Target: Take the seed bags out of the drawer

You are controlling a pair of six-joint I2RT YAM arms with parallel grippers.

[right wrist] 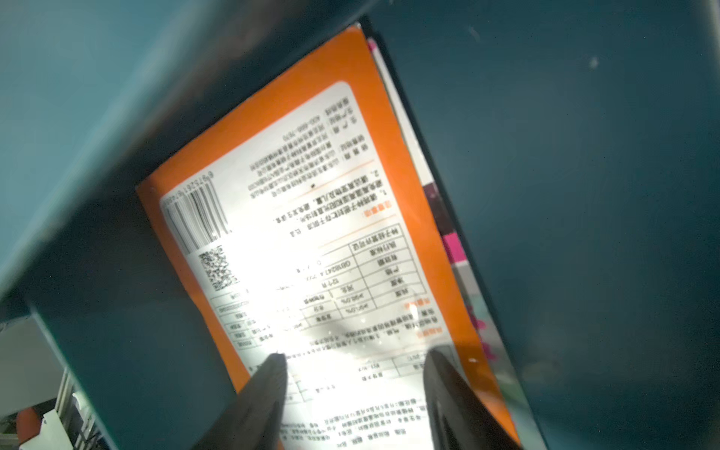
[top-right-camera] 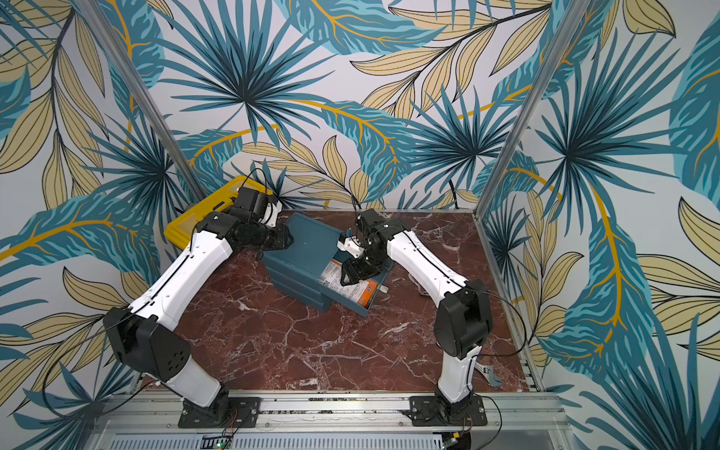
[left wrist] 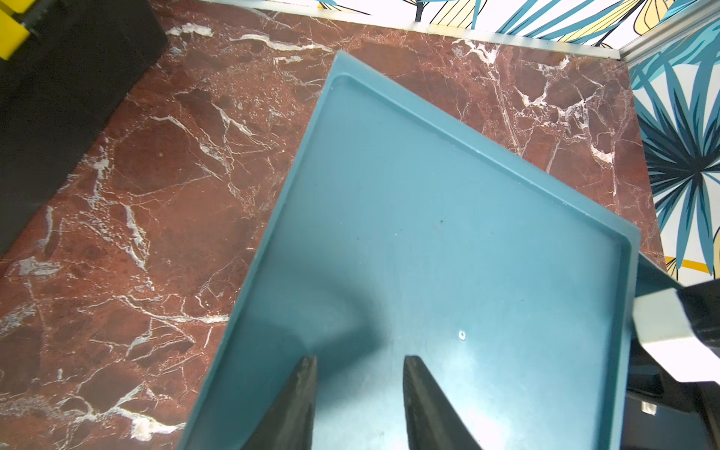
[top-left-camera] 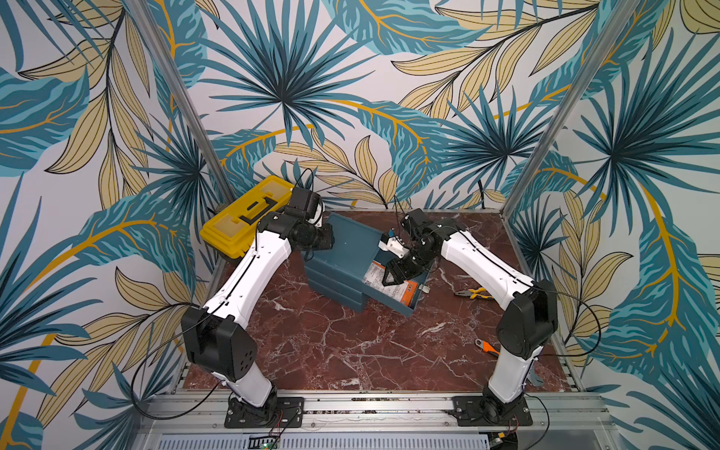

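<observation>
A teal drawer unit point(top-left-camera: 341, 243) stands mid-table with a drawer point(top-left-camera: 408, 303) pulled out toward the front right. Inside lie seed bags point(right wrist: 315, 225), the top one white with an orange border, another's edge showing beneath it. My right gripper is over the bags, fingers apart on either side with the printed face between them; whether they touch it I cannot tell. My left gripper hangs over the bare top of the unit, fingers apart and empty.
A yellow toolbox point(top-left-camera: 243, 217) sits at the back left. Pliers point(top-left-camera: 472, 293) and an orange-handled tool point(top-left-camera: 487, 347) lie to the right. The front middle of the table is clear.
</observation>
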